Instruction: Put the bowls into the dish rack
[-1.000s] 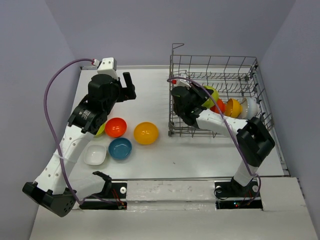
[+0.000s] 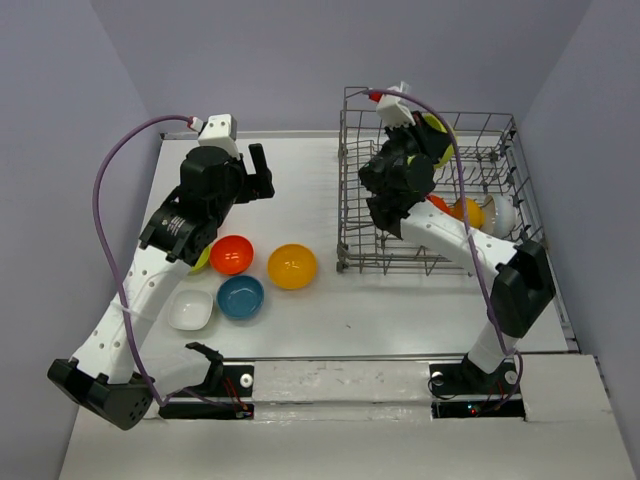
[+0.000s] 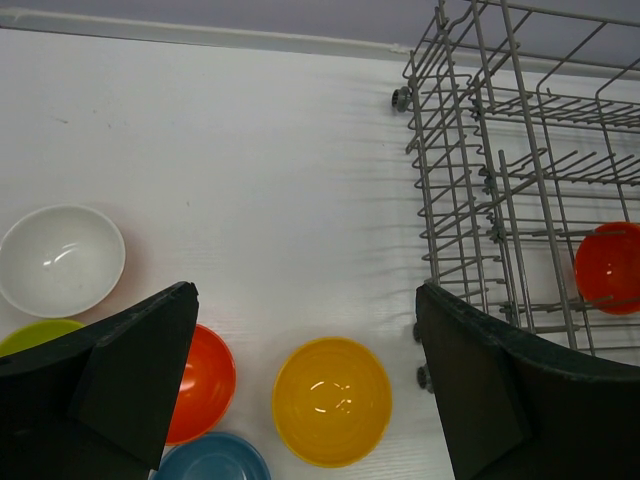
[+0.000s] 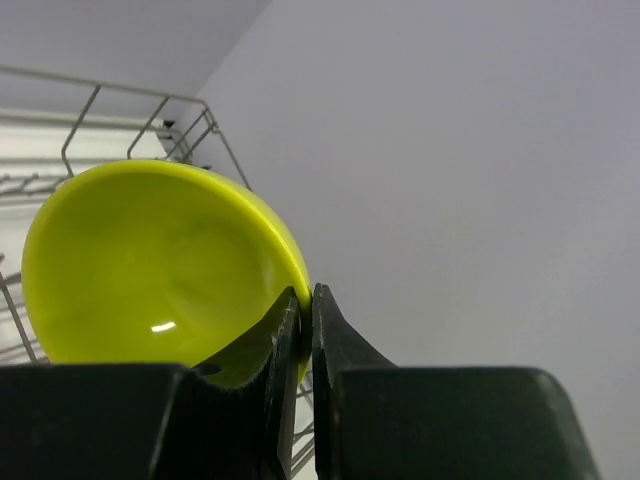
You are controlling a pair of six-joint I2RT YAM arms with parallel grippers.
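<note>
My right gripper is shut on the rim of a yellow-green bowl (image 4: 160,260), held over the dish rack (image 2: 385,262) in its upper middle. In the rack's front row sit a red bowl (image 3: 608,268), an orange bowl (image 2: 470,210) and a white bowl (image 2: 500,215). My left gripper (image 2: 254,175) stands open over the left counter. Below it are a red bowl (image 2: 232,254), an orange bowl (image 2: 292,266), a blue bowl (image 2: 240,297), a white bowl (image 3: 62,258) and a partly hidden green bowl (image 3: 30,335); a white dish (image 2: 190,310) lies at front left.
Walls enclose the counter at the back and both sides. The counter (image 2: 340,320) is bare in front of the rack and behind the loose bowls, left of the rack.
My right gripper has moved toward the back and slightly right with the yellow-green bowl, away from the front row. The left arm is almost unchanged.
</note>
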